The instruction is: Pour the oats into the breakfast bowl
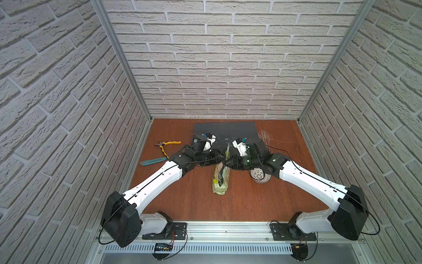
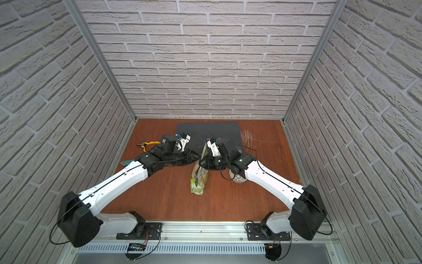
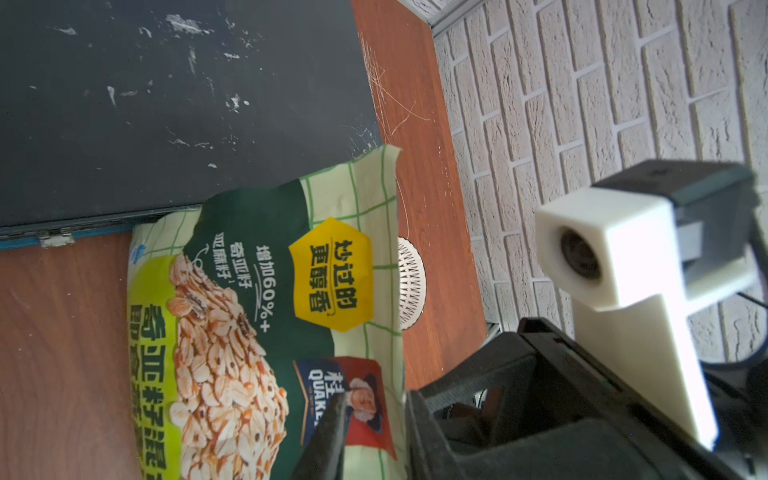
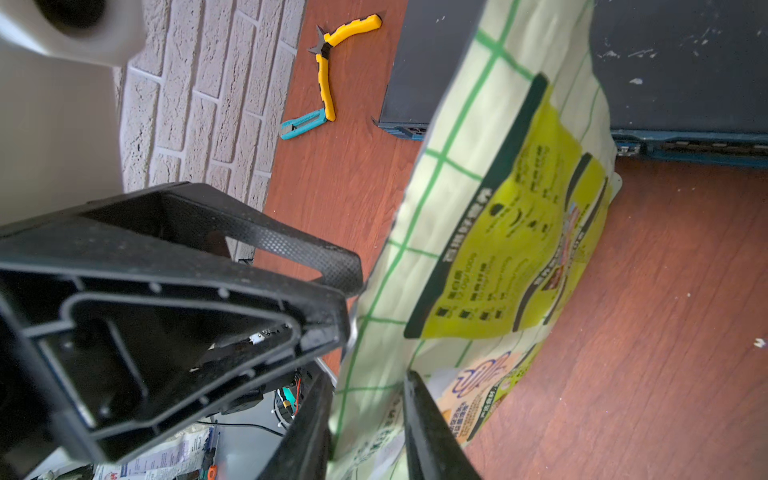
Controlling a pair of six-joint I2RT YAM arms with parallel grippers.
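A tall green-and-white oats bag [image 1: 220, 187] stands upright on the table between both arms. Its printed front [image 3: 232, 360] fills much of the left wrist view. My left gripper has its fingers apart with the bag's side edge between them. From the opposite side, my right gripper is shut on the bag's edge; the pale film shows between its fingers. Whether the bag's top is cut open cannot be told. The white lattice-patterned bowl [image 1: 258, 174] sits to the right, partly under the right arm.
A dark flat panel [image 1: 226, 128] lies behind the bag. Yellow-handled pliers [image 1: 170, 143] and a teal tool [image 1: 152, 162] rest on the left. The table is bare in front of the bowl.
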